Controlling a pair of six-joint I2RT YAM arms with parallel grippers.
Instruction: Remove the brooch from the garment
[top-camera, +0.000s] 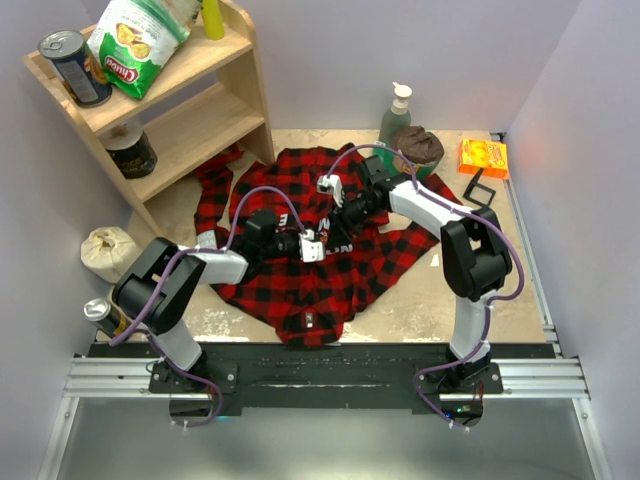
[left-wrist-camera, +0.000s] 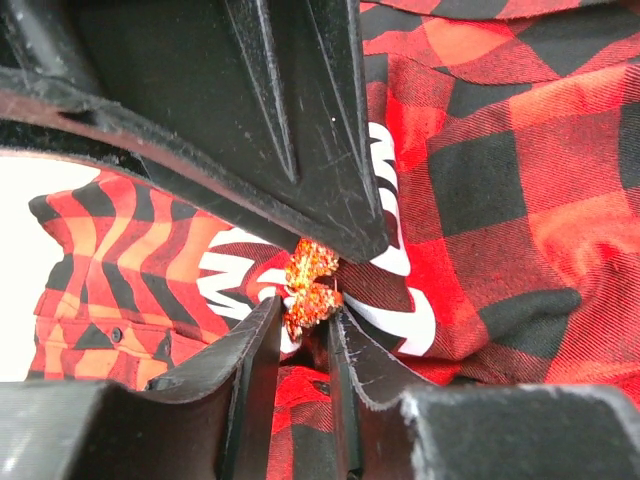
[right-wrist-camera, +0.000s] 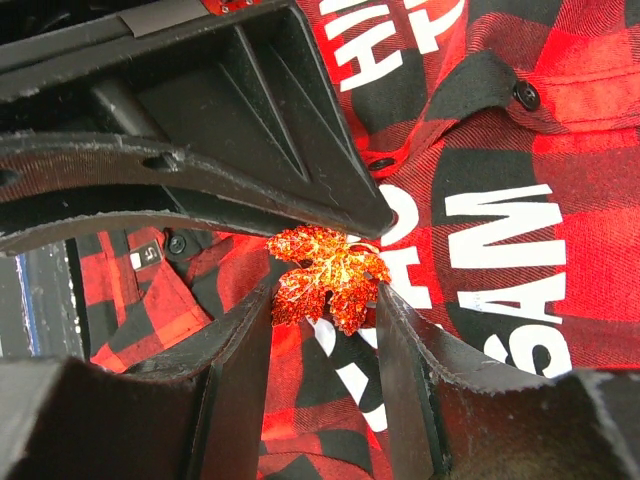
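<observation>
The red-and-black checked garment (top-camera: 290, 275) is spread over the table. On it, a glittering orange leaf-shaped brooch (right-wrist-camera: 330, 278) lies between the fingertips of my right gripper, which is shut on it. My left gripper comes in from the other side, its fingers part open with a narrow gap. The brooch (left-wrist-camera: 310, 285) shows edge-on right at those fingertips; whether they touch it I cannot tell. Whether the pin is still in the cloth is hidden. From above, both grippers meet over the white lettering and cover the brooch.
A wooden shelf (top-camera: 190, 155) with cans and a green chip bag stands at the back left. At the back right are a pump bottle (top-camera: 395, 118), a brown-topped container (top-camera: 418, 150) and an orange box (top-camera: 483, 157). Bare table shows at the right front.
</observation>
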